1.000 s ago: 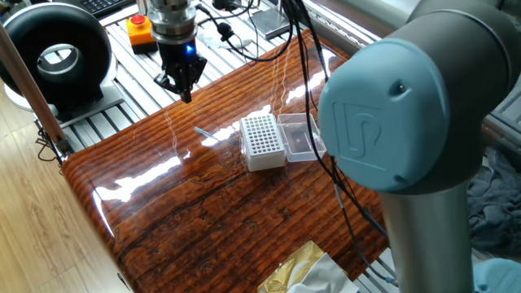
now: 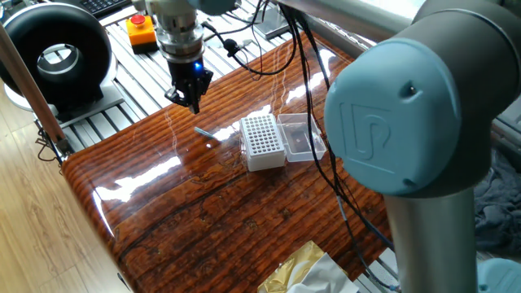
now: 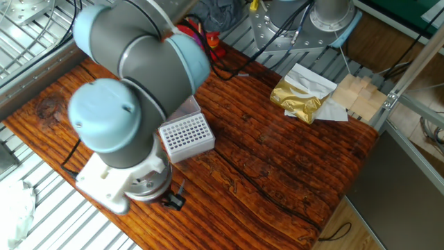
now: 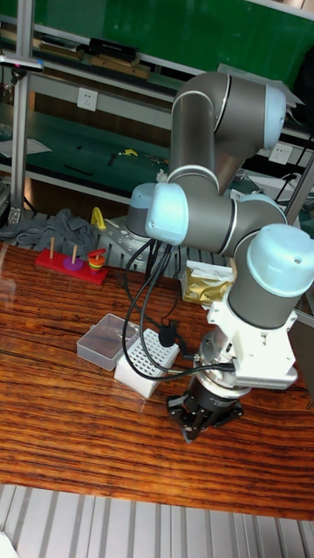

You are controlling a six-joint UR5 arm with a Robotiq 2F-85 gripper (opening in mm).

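My gripper [image 2: 194, 107] hangs above the table near its far edge, its black fingers drawn together at one tip; nothing shows between them. On the wood just beyond that tip lies a small thin pale-blue piece [image 2: 205, 132], like a pipette tip, apart from the gripper. A white rack [image 2: 263, 142] with a grid of round holes stands to the right, its clear lid [image 2: 301, 137] open beside it. In exterior view 3 the gripper [image 4: 188, 435] sits in front of the rack, to its right.
A gold-and-white packet [image 3: 300, 98] and wooden blocks [image 3: 361, 97] are at one end. A red peg toy [image 4: 72, 267] stands at the back. Black cables [image 2: 313, 106] hang near the lid. Much of the tabletop [image 2: 187, 220] is bare.
My gripper has shifted slightly right and lower in exterior view 1, closer to the thin piece. Rack, lid and thin piece have stayed put.
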